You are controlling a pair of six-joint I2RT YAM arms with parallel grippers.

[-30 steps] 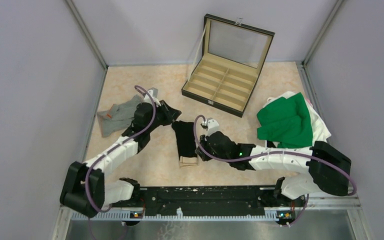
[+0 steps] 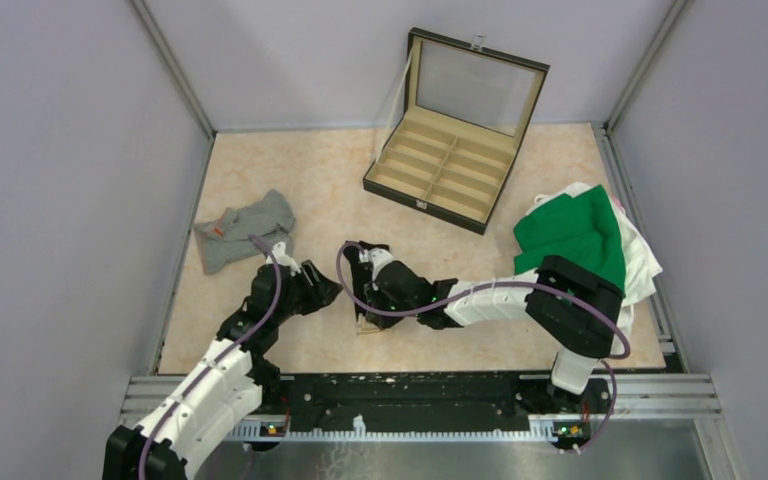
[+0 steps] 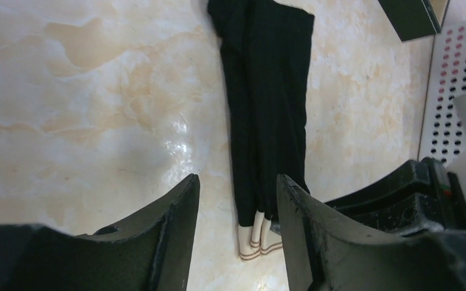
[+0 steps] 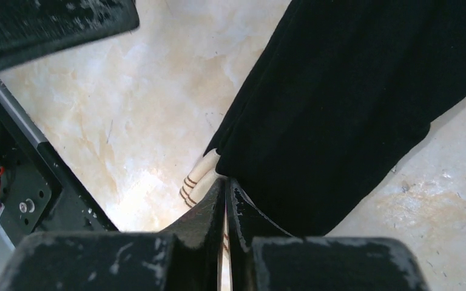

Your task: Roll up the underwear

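Note:
The black underwear [image 3: 267, 103] lies in a long folded strip on the table, its cream striped waistband [image 3: 249, 241] at the near end. My right gripper is down on it where black cloth meets waistband, fingers shut together; whether cloth is pinched between them I cannot tell. In the top view its arm covers much of the underwear. My left gripper stands open to the left of the underwear, over the table, with nothing between its fingers.
An open compartment box [image 2: 445, 170] stands at the back. A grey cloth [image 2: 240, 225] lies at the left, green [image 2: 570, 235] and white cloths at the right. The table's front edge is close below the underwear.
My left arm has drawn back toward the front from above the underwear's far end. My right gripper has moved left onto the underwear.

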